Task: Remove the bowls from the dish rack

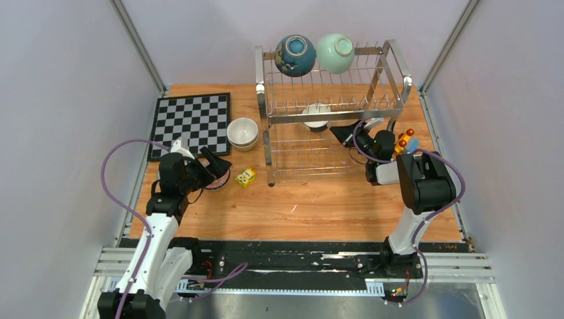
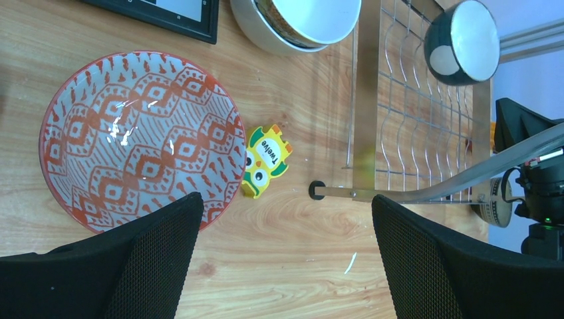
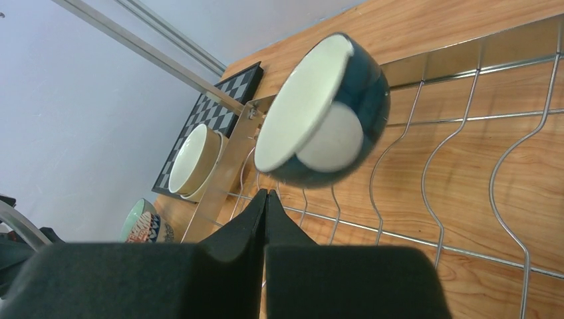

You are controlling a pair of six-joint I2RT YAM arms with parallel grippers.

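Observation:
A dark blue bowl with white interior (image 3: 362, 100) lies tilted on the rack's lower tier, just beyond my right gripper, which is shut with nothing between its fingers. In the top view, an upturned blue bowl (image 1: 294, 56) and mint bowl (image 1: 335, 54) sit on the upper tier of the dish rack (image 1: 260, 86). A stack of pale bowls (image 1: 243, 133) stands left of the rack. My left gripper hangs open beside a red-patterned bowl (image 2: 140, 139) on the table.
A checkerboard (image 1: 189, 123) lies at the back left and a yellow owl toy (image 1: 245, 178) near the rack's left foot. Colourful objects (image 1: 406, 141) sit at the right. The table's front middle (image 1: 319, 212) is clear.

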